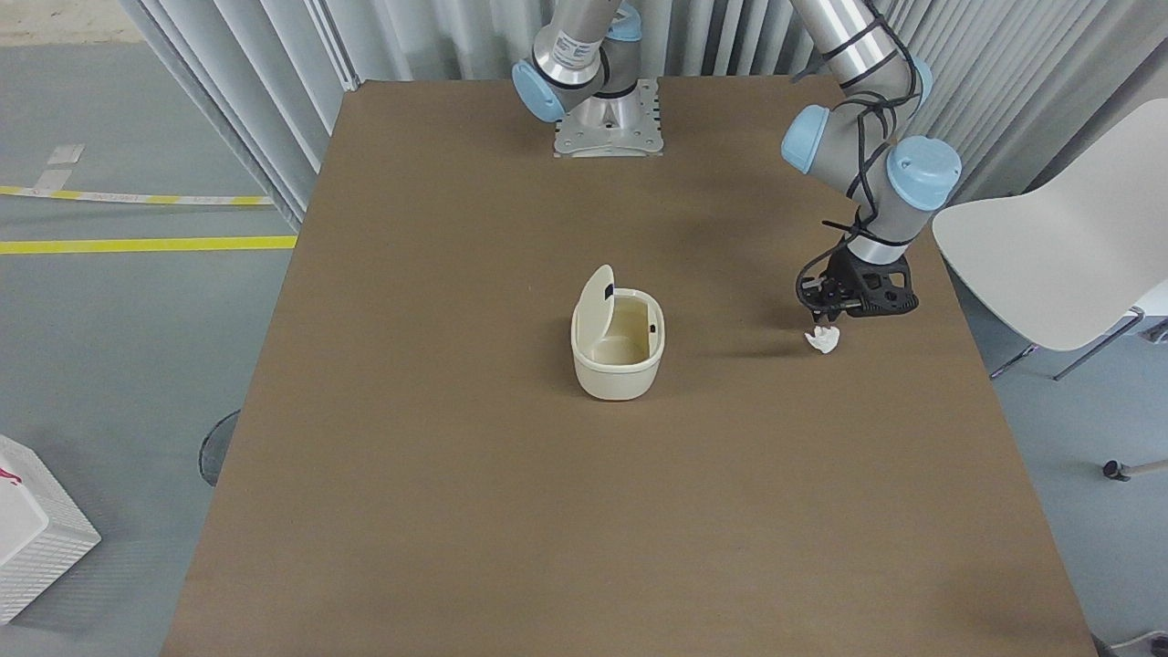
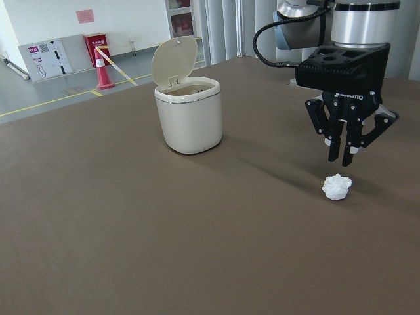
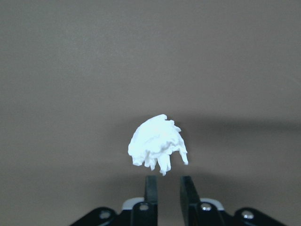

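A crumpled white paper ball point(image 1: 822, 338) lies on the brown tabletop, below my gripper point(image 2: 340, 159) in the left view. In the wrist view the paper point(image 3: 156, 143) sits just beyond the two fingertips point(image 3: 187, 185), which point down with a small gap between them and nothing held. Whether the gripper counts as open or shut is hard to tell. A cream bin point(image 1: 618, 354) with its lid point(image 2: 174, 60) raised stands on the table to the paper's left in the front view.
The brown table point(image 1: 613, 504) is otherwise clear. My own arm's base point(image 1: 608, 137) is at the back edge. A white chair point(image 1: 1051, 241) stands beside the table's right edge in the front view.
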